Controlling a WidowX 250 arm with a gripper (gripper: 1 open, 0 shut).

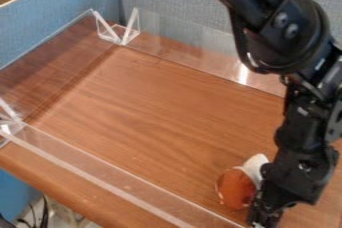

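Note:
A toy mushroom (235, 188) with an orange-brown cap and a white stem lies on its side on the wooden table at the lower right. The black arm comes down from the top right, and its gripper (265, 202) is low beside the mushroom, partly in front of it. The fingers are dark and overlap, so whether they hold the mushroom cannot be told.
Clear acrylic walls (167, 34) with white corner brackets (118, 32) edge the wooden table (147, 112). The middle and left of the surface are bare. Grey and blue panels stand behind, and cables hang at the lower left.

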